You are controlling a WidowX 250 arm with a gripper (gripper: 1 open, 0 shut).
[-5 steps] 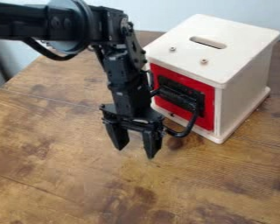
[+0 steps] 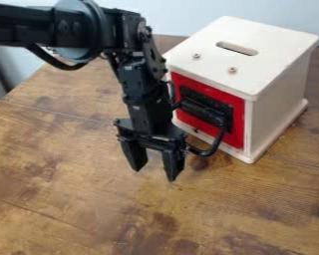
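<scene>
My black gripper (image 2: 155, 159) points down over the wooden table in front of a light wooden box (image 2: 273, 110), its two fingers a little apart with nothing seen between them. The box has a slot and two screws on its top and a red front panel (image 2: 185, 81) with a black fitting on it, partly hidden behind the arm. A black cable loops beside the gripper near that panel; whether the gripper touches the box is unclear.
The bare tabletop (image 2: 83, 209) is clear to the left and in front. A pale wall stands behind the table's back edge.
</scene>
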